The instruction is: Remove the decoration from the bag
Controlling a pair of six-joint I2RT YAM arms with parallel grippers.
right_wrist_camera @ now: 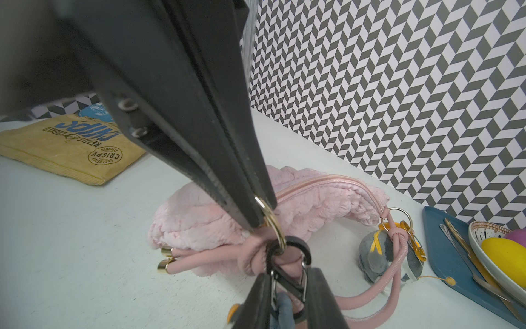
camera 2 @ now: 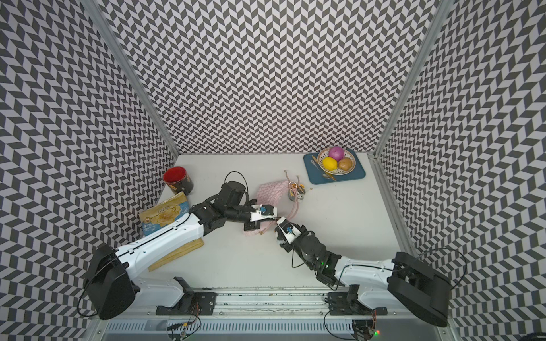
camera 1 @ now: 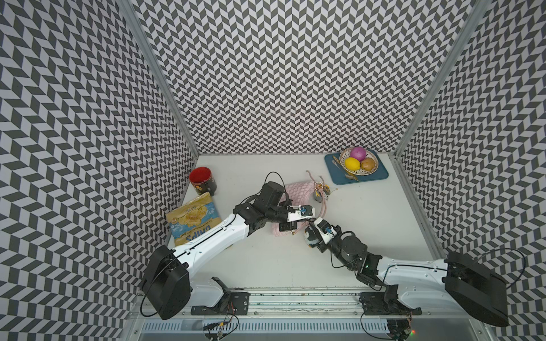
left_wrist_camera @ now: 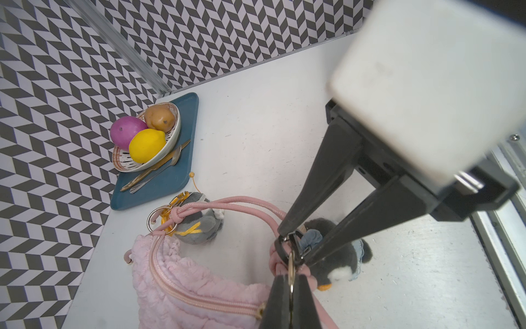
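Note:
A pink fluffy bag lies on the table, its pink strap knotted near my grippers. In the right wrist view, my left gripper is shut on a thin gold ring at the strap knot. A black clasp hangs from that ring. The fingertips of my right gripper stand apart on either side of the clasp; whether they press on it is unclear. Below the clasp is a dark plush penguin with a blue scarf. A second, grey plush charm sits by the gold ring at the strap's other end.
Far right, a blue tray carries a bowl of fruit and cutlery. A red-and-black mug and a chips bag occupy the left side. The right and front of the white table are otherwise bare.

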